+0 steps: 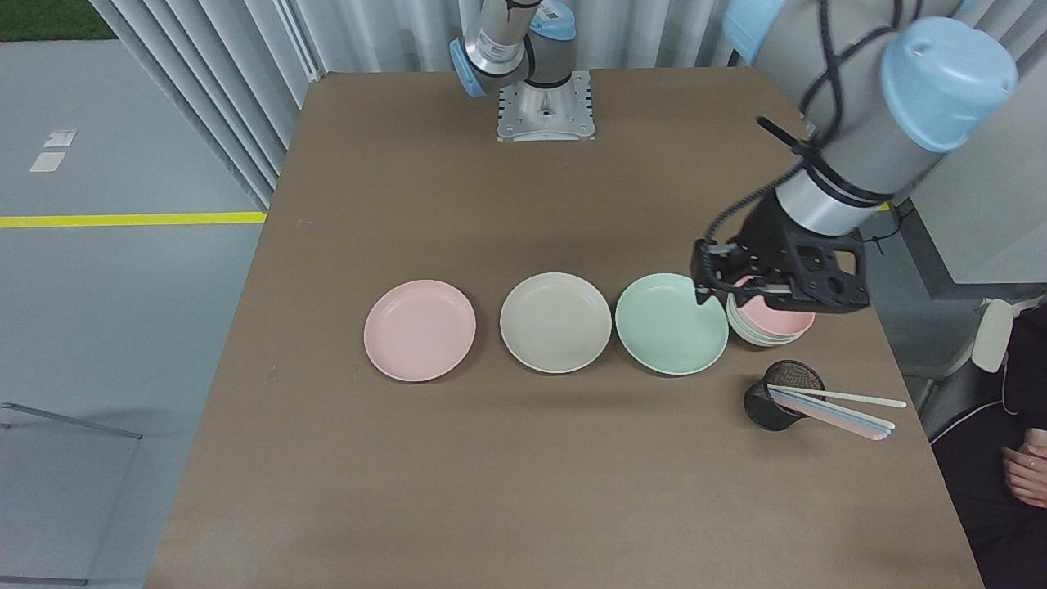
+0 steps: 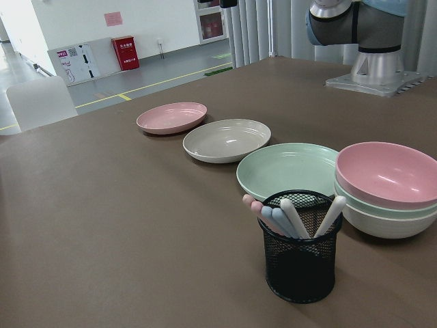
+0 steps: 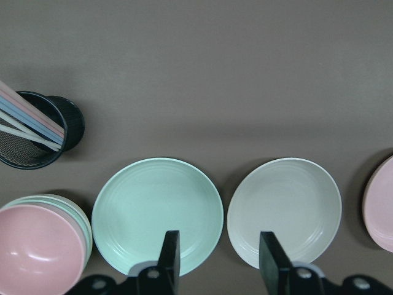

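Three plates lie in a row: pink (image 1: 419,330), white (image 1: 554,322) and mint (image 1: 670,339). At the right end stands a stack of bowls with a pink one (image 2: 386,174) on top, mint and white below. My gripper is high over the mint and white plates, its two fingers apart with nothing seen between them. A black mesh cup (image 2: 300,266) holds several pink, blue and white chopsticks beside the stack.
The brown table (image 1: 471,491) is clear in front of the plates and behind them. My own arm (image 1: 550,108) stands at the back edge. A seated person (image 1: 1021,471) is off the right side.
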